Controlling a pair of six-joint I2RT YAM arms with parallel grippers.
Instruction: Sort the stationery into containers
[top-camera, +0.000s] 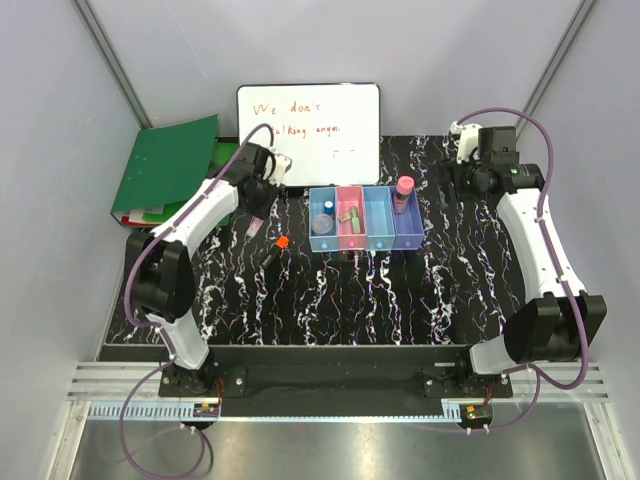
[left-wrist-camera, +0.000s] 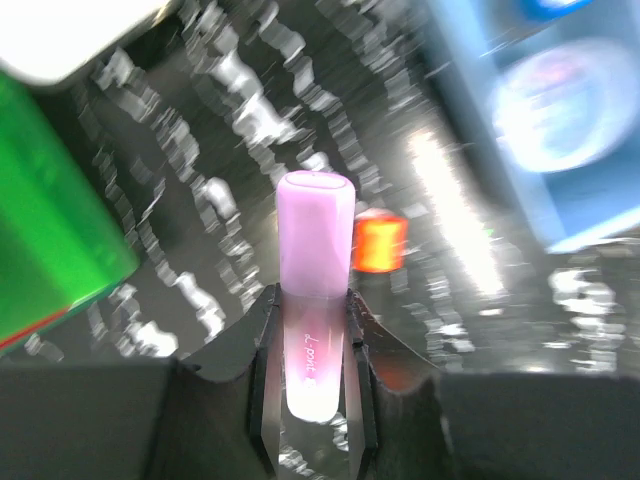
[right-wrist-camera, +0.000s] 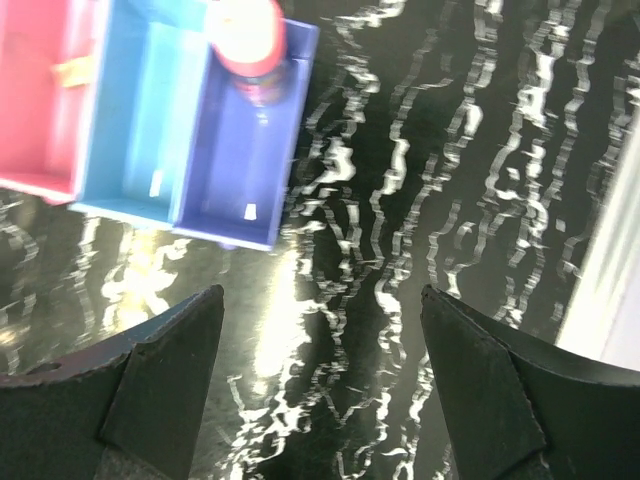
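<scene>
A pink-capped pen (left-wrist-camera: 315, 235) stands out between the fingers of my left gripper, which is shut on it. The top view shows that pen (top-camera: 255, 227) below the left gripper (top-camera: 265, 210), clear of the container. On the table by it lies a dark marker (top-camera: 271, 257) with an orange cap (left-wrist-camera: 380, 243). My right gripper is open and empty, over bare table to the right of the container. The four-compartment container (top-camera: 380, 242) holds a blue-capped item and clear round item at left, small items in pink, and a red-capped bottle (top-camera: 403, 194) at right.
A whiteboard (top-camera: 310, 110) with red writing leans at the back. Green folders (top-camera: 170, 165) are at the back left, close to the left arm. The front and right of the table (top-camera: 340, 310) are free.
</scene>
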